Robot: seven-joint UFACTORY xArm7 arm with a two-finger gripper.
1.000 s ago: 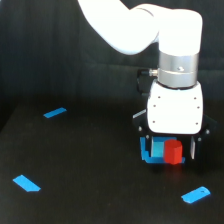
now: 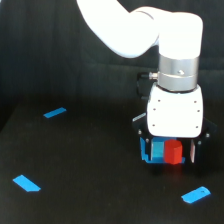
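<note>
Low over the blocks at the right, pointing down, hangs the white-bodied gripper (image 2: pixel 169 152). Its dark, thin fingers stand wide apart, one to each side of the blocks, so it looks open. A red block (image 2: pixel 173 152) sits side by side with a light blue block (image 2: pixel 157 149) beneath the hand. Darker blue (image 2: pixel 144 152) shows to the left of them and along their lower edge; whether it is a tray or a mark cannot be told. The hand hides the blocks' far side, and contact with the fingers is not clear.
Blue tape strips mark the black table: one at the back left (image 2: pixel 55 112), one at the front left (image 2: pixel 26 184), one at the front right (image 2: pixel 196 195). The table's middle and left are otherwise bare. A dark curtain (image 2: pixel 60 50) hangs behind.
The hand has come down very slightly over the blocks. Red and light blue blocks appear in the same place as before.
</note>
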